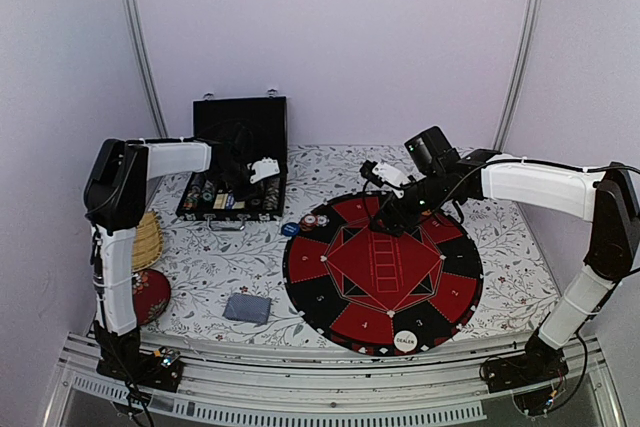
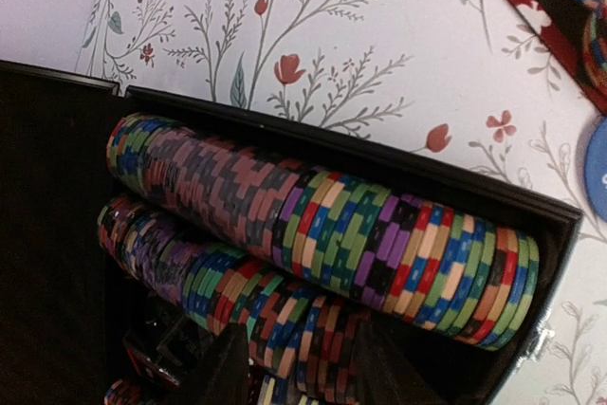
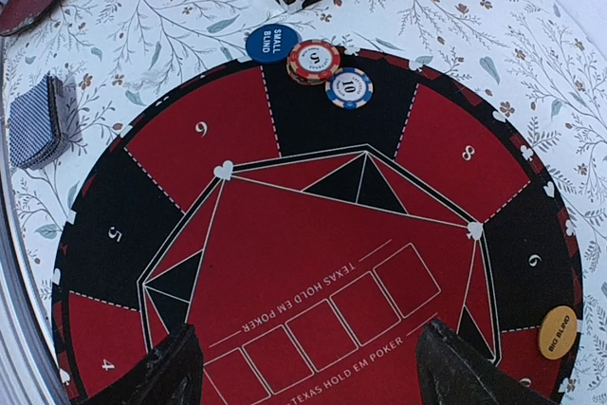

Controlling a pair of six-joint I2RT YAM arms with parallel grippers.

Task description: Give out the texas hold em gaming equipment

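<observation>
The open black case at the back left holds rows of poker chips; my left gripper is down at them, its fingers part open, whether around chips I cannot tell. My right gripper hangs part open and empty over the round red-black mat. Small blind, red 5 and blue 10 chips sit at the mat's back-left rim, big blind on the rim too, dealer button at the front.
A card deck lies left of the mat. A wicker basket and a red patterned round item lie at the far left, near the left arm. The floral table is clear at the back right.
</observation>
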